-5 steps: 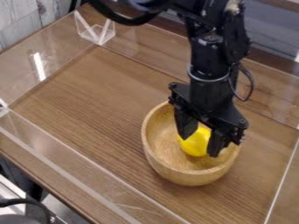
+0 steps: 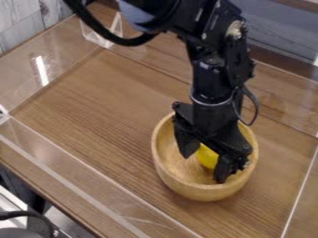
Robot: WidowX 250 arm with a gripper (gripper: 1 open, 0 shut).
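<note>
My black gripper reaches down from the top into a tan oval bowl on the right half of the wooden table. Its fingers straddle a yellow object inside the bowl, which is partly hidden by them. I cannot tell whether the fingers are closed on it or only around it.
The wooden table is clear to the left of the bowl and behind it. Rails or edges run along the left and upper right. A dark cable lies at the bottom left corner.
The gripper has shifted slightly left and down in the bowl, with its fingers now lower around the yellow object, covering more of it.
</note>
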